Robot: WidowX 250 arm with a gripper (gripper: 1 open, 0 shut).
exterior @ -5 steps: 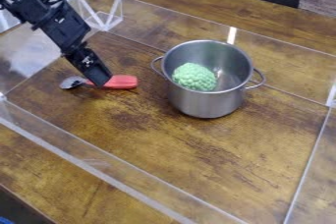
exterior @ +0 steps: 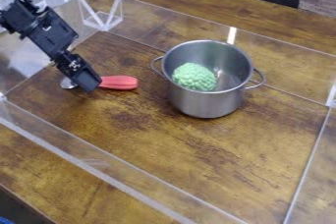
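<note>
My black gripper [exterior: 82,77] reaches in from the upper left, low over a utensil with a red handle [exterior: 117,83] and a metal head [exterior: 69,83], lying on the wooden surface. The gripper's tip partly covers the utensil; whether it touches it is unclear. To the right stands a steel two-handled pot [exterior: 210,100] with a bumpy pale green object [exterior: 194,75] inside.
Clear plastic walls edge the wooden work area [exterior: 197,159] at the left, back, right and front. Bare wood surrounds the pot, with free room at the front and behind.
The gripper has moved left and down, from near the red handle toward the utensil's metal end. The pot and green object have not moved.
</note>
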